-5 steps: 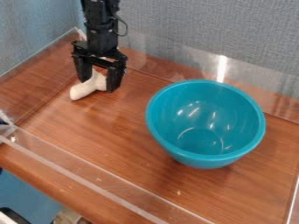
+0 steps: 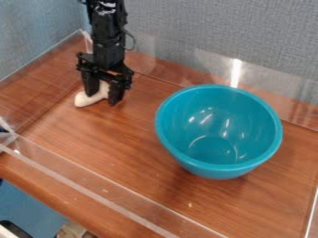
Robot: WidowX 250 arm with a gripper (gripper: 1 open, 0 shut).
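Note:
My black gripper reaches down from the top at the left back of the wooden table. Its fingers are low around a small white elongated object, which lies on the table and is partly hidden behind them. I cannot tell whether the fingers grip it.
A large teal bowl takes up the right half of the table. Grey walls border the back and left. The front middle and left of the table are mostly clear.
My gripper has moved slightly lower over the white object, covering more of it. The bowl has not moved.

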